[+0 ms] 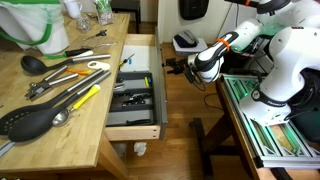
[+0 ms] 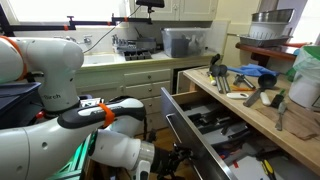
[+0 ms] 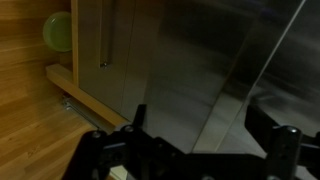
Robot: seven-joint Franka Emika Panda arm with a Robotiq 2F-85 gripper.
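Observation:
My gripper is open in the wrist view, its dark fingers wide apart with nothing between them. A smooth grey panel fills the background there. In exterior view 1 the gripper (image 1: 174, 66) is small and dark, on the right side of the pulled-out drawer (image 1: 158, 88), near its front panel. Exterior view 2 shows the same drawer (image 2: 190, 140) with the arm low in front of it; the fingertips are hard to make out there. A dark tray (image 1: 131, 100) with several utensils lies inside the drawer.
Several utensils, among them a black slotted spoon (image 1: 35, 122) and a yellow-handled tool (image 1: 84, 97), lie on the wooden counter (image 1: 75, 145) beside the drawer. A white-green container (image 1: 45, 35) stands behind them. The wooden floor (image 1: 180, 150) in front is mostly clear.

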